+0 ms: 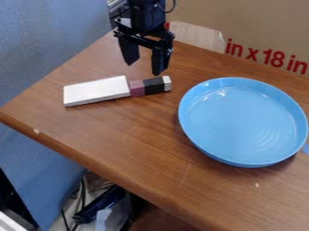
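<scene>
My black gripper [145, 56] hangs at the top centre with its two fingers apart and nothing between them. Below it on the wooden table [133, 144] lies a long flat object with a white body [94, 90] and a pink and dark end [150, 86] pointing right. A blue plate [241, 122] sits on the right side of the table.
A cardboard box [259, 36] with red lettering stands behind the table at the top right. A blue-grey padded surface [36, 63] borders the left edge. The front middle of the table is clear.
</scene>
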